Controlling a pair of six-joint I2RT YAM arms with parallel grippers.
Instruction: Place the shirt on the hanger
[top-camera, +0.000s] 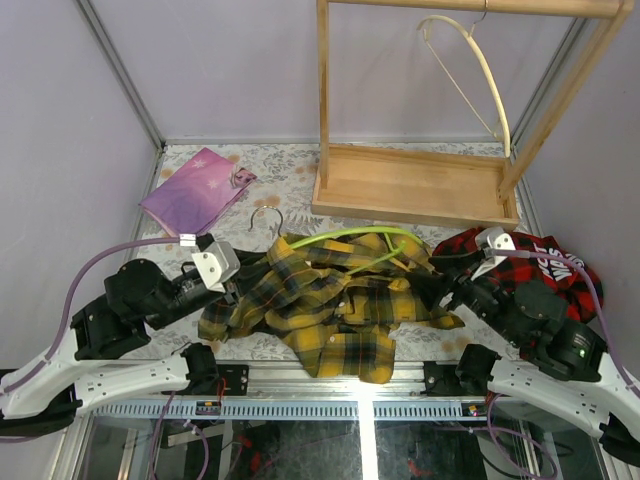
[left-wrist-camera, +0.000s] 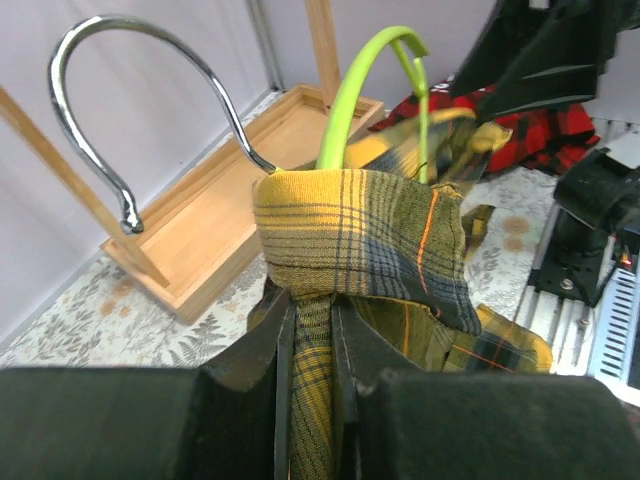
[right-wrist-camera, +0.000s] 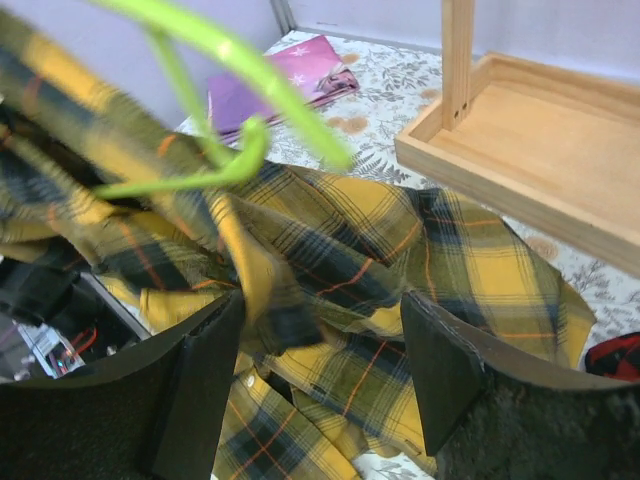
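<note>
A yellow and navy plaid shirt (top-camera: 345, 315) lies rumpled at the table's front. Its collar cloth folds over the neck of a green hanger (top-camera: 350, 232), whose metal hook (left-wrist-camera: 150, 40) sticks out free at the left. My left gripper is shut on the shirt just below that fold; whether it also holds the hanger is hidden. The hanger's right end (right-wrist-camera: 250, 150) is in the air, uncovered, above the shirt. Around loose shirt cloth, my right gripper stands open, its fingers apart on either side.
A wooden rack (top-camera: 415, 185) with a cream hanger (top-camera: 490, 85) on its bar stands at the back right. A red and black checked cloth (top-camera: 560, 270) lies behind my right arm. The purple folded cloth (top-camera: 200, 190) is at the back left.
</note>
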